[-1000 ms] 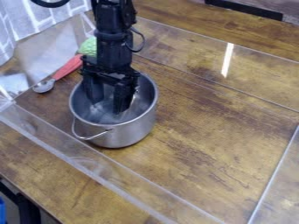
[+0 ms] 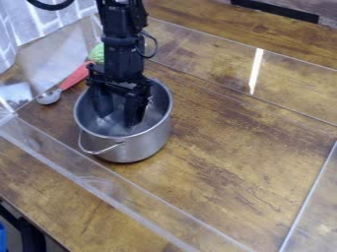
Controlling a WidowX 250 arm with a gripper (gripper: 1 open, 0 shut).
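A steel pot (image 2: 129, 143) with a wire handle stands on the wooden table at the left of centre. My black gripper (image 2: 121, 103) points down into the pot, its lower part inside the rim. The dark fingers stand out against the pot's bright interior, and they are open, with nothing between them.
Left of the pot lie a red-handled metal spoon (image 2: 49, 96) and a green item (image 2: 98, 53), partly hidden by the arm. The wooden table (image 2: 243, 138) is bare to the right, inside clear panels.
The pot and gripper have shifted slightly to the left over the last second. The utensils at the left look much the same.
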